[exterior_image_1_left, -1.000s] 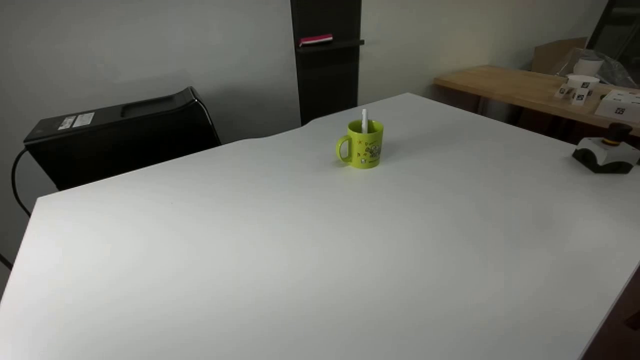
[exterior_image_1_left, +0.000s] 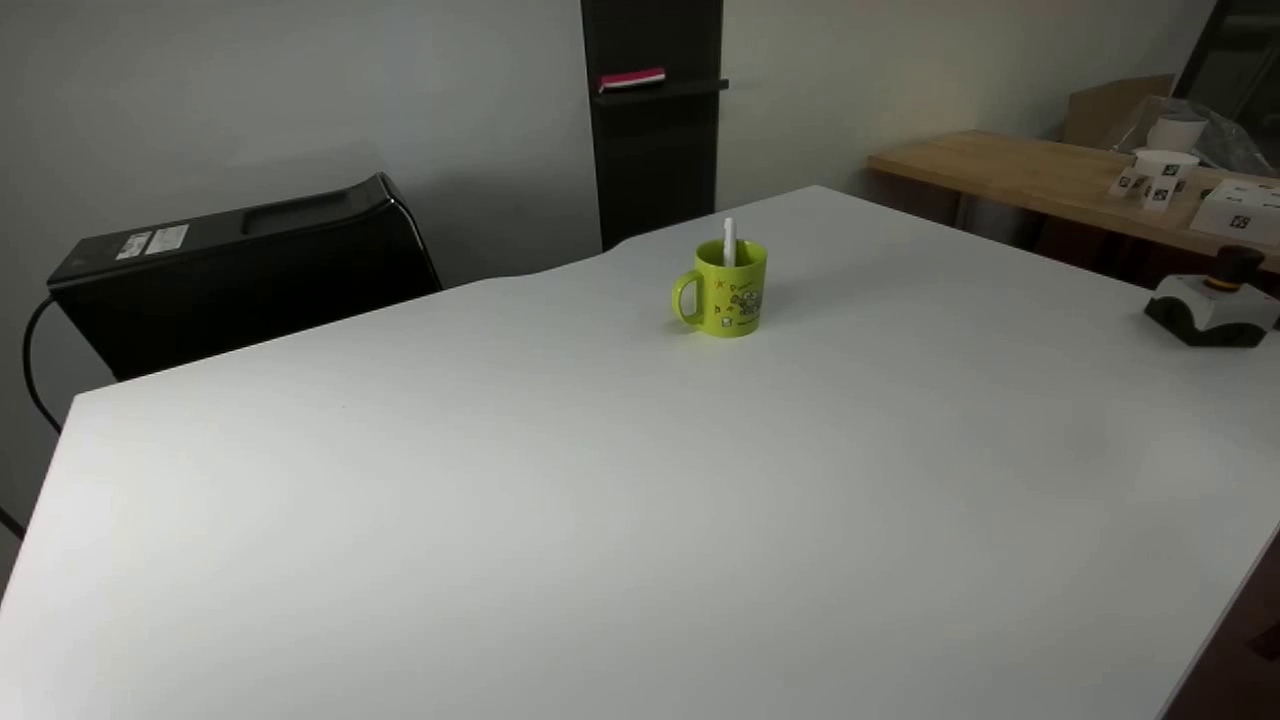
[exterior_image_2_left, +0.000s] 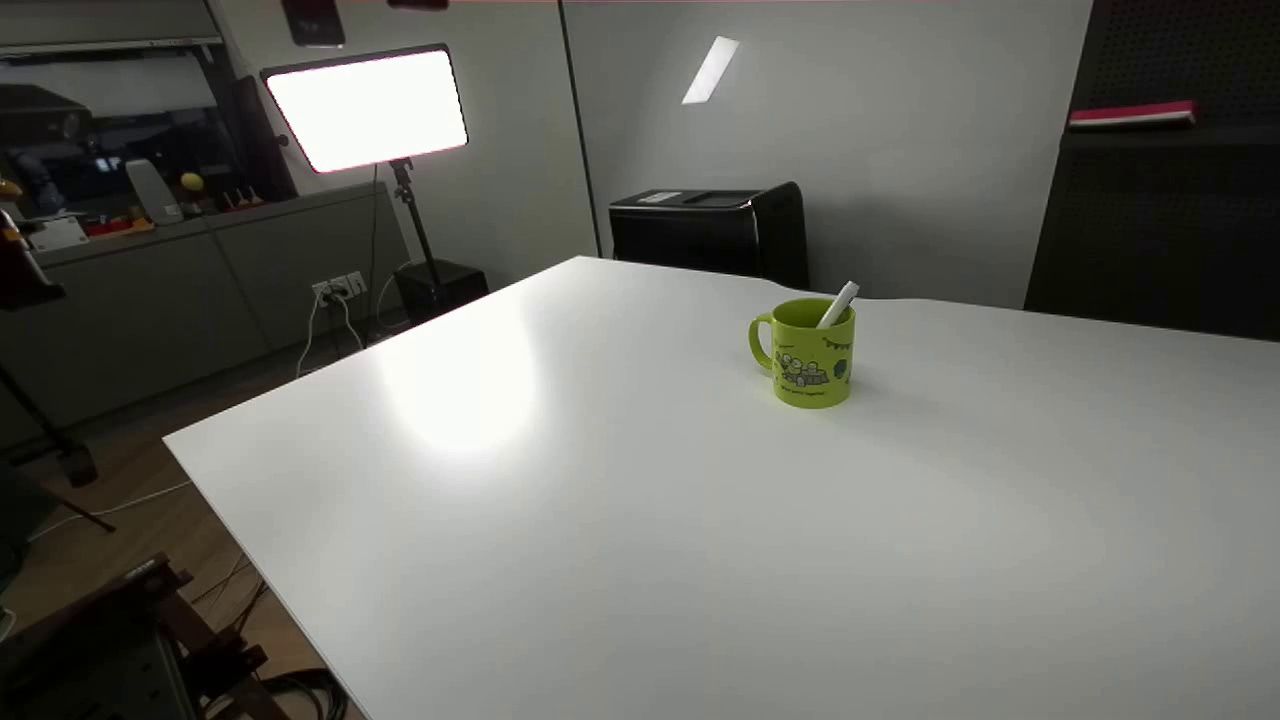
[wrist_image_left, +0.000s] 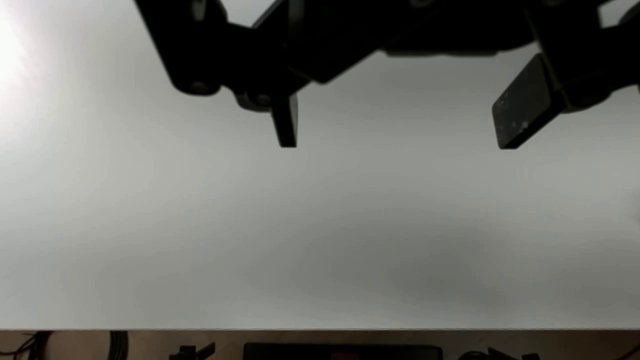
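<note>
A lime-green mug (exterior_image_1_left: 740, 302) with printed figures stands upright toward the far side of the white table. Leaning inside it, a white marker-like stick (exterior_image_1_left: 728, 242) pokes above the rim. From the other side, exterior view 2 has the same mug (exterior_image_2_left: 812, 366) and stick (exterior_image_2_left: 839, 305), with the handle on the left. In the wrist view my gripper is open over bare tabletop, its dark fingers far apart and nothing between them. Neither mug nor stick appears there, and of the exterior views only view 2 includes the gripper, its fingertips at the top edge, so it is clear of the mug.
The white table (exterior_image_1_left: 600, 504) is bare around the mug. A grey-and-black device with a dark knob (exterior_image_1_left: 1214, 302) sits at the right edge. Behind the table stands a black machine (exterior_image_1_left: 252, 270). A bright light panel (exterior_image_2_left: 369, 108) shines from the back left.
</note>
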